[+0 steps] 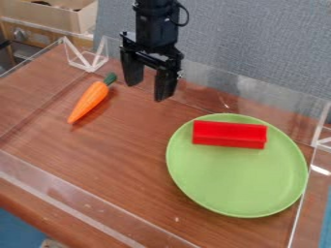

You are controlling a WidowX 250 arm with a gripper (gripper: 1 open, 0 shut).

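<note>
My black gripper [149, 70] hangs open over the back of the wooden table, empty, above and a little right of an orange carrot [91, 101] with a green top. The carrot lies on the left part of the table. On the right, a red block [229, 134] rests on the back part of a green plate [235, 182].
Clear plastic walls edge the wooden table [114, 167]. A white bracket [85, 60] stands at the back left, with a box [49, 15] beyond it. The middle and front left of the table are bare.
</note>
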